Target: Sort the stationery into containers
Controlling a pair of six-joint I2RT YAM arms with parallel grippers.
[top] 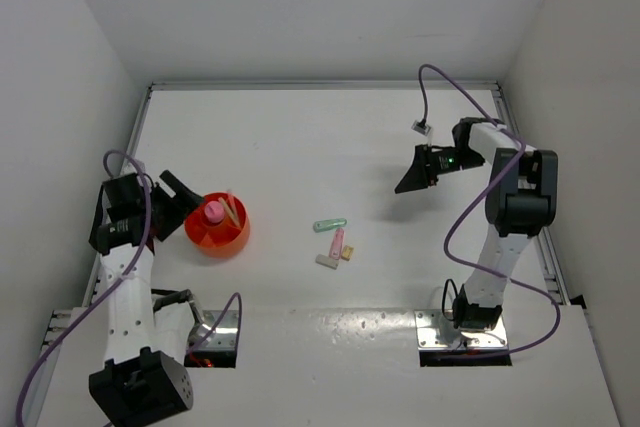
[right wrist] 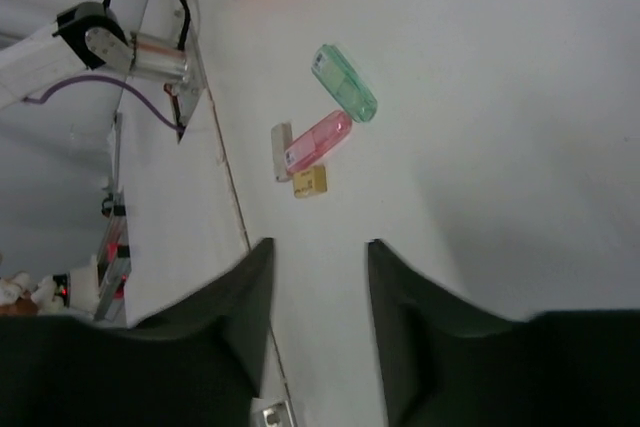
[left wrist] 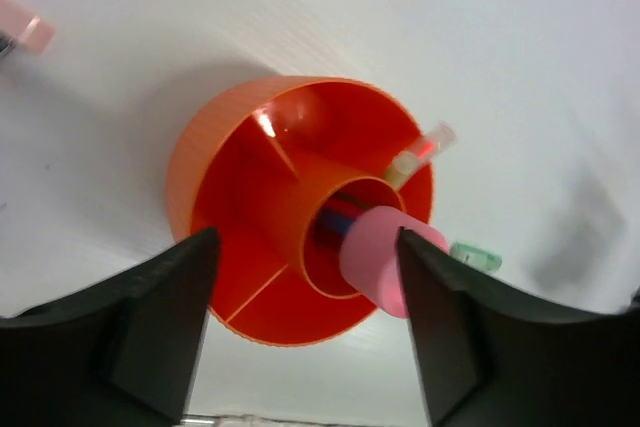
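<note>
An orange divided container point(top: 227, 240) holds a pink cylindrical item point(left wrist: 385, 257) in its middle ring and slim pale pieces point(left wrist: 408, 162). My left gripper hangs open just above it, at its left in the top view. On the table lie a green item point(top: 329, 224), a pink item point(top: 336, 242), a grey piece point(top: 326, 260) and a small tan block point(top: 346, 252). My right gripper stands open over the right part of the table, apart from these.
The back of the white table point(top: 320, 147) is bare. Walls rise at the back and both sides, and cables arch over both arms.
</note>
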